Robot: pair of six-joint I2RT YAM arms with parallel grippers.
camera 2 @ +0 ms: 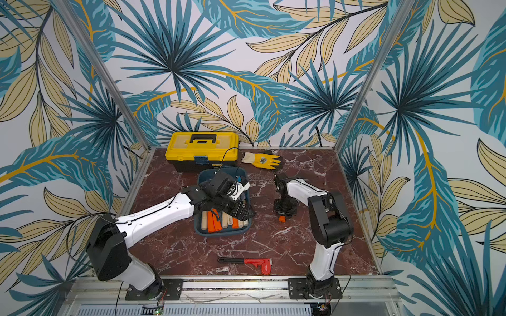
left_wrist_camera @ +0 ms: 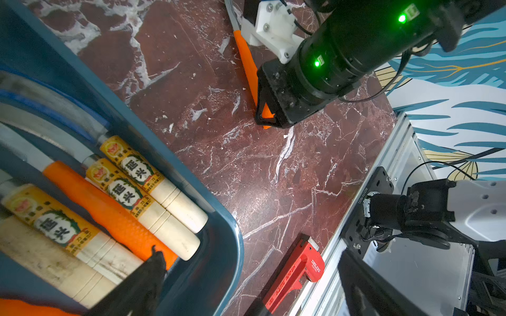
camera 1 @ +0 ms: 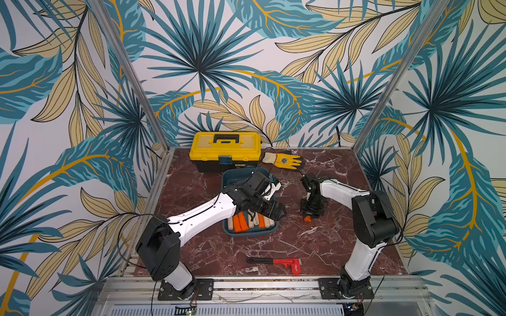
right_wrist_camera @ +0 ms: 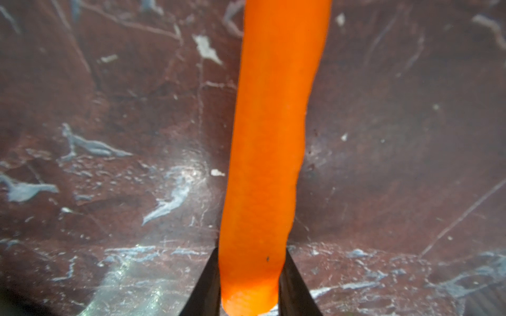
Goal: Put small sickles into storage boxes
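My right gripper point(camera 1: 311, 210) is low over the table right of the storage box point(camera 1: 250, 233), around the orange handle of a sickle, whose blade point(left_wrist_camera: 229, 13) shows in the left wrist view. Its fingertips are at the handle's end, partly open; whether they grip it I cannot tell. The blue-grey box holds several sickles with orange point(left_wrist_camera: 105, 210) and wooden point(left_wrist_camera: 179, 205) handles. My left gripper point(camera 1: 276, 213) hovers over the box's right part; in its wrist view two blurred fingertips stand wide apart, nothing between them.
A yellow toolbox point(camera 1: 225, 147) and a yellow glove point(camera 1: 284, 160) lie at the back. A red pipe wrench point(camera 1: 284, 263) lies at the front. Bare table point(camera 1: 179, 247) lies left of the box.
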